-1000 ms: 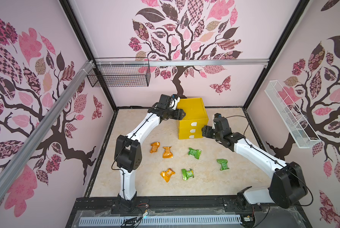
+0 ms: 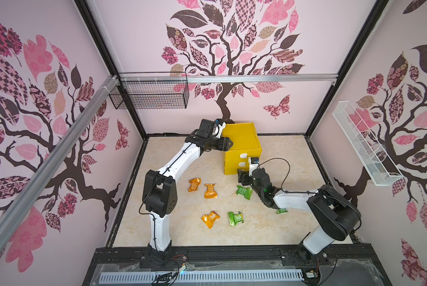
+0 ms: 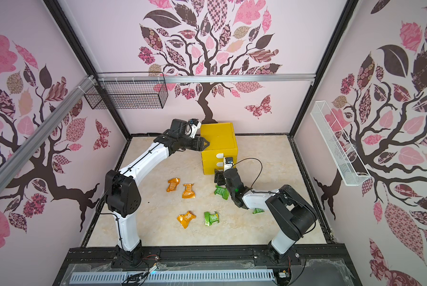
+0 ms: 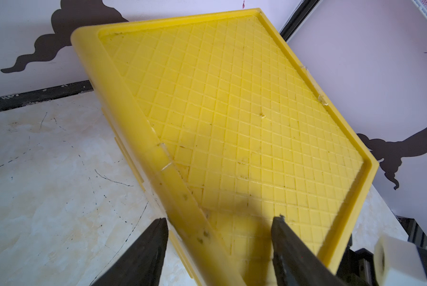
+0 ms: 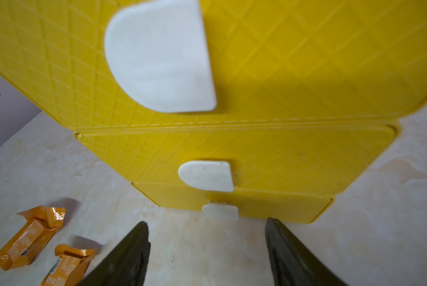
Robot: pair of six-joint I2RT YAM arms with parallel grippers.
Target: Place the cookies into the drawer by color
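Note:
A yellow three-drawer cabinet (image 2: 239, 135) stands at the back, its white handles (image 5: 204, 176) on the front. My left gripper is shut on the cabinet's top left edge. My right gripper is part open in front of the drawers, low near the lower handles, nothing between its fingers. Orange cookie packets (image 2: 210, 190) lie on the left of the floor, green ones (image 2: 236, 217) at front and right, one (image 2: 244, 191) just below my right gripper.
A black wire basket (image 2: 149, 93) hangs at back left, a white one (image 2: 366, 143) on the right wall. The floor's far left and back right are clear.
My right gripper has swung left and down from the cabinet's right side to its front. The left arm stays about where it was.

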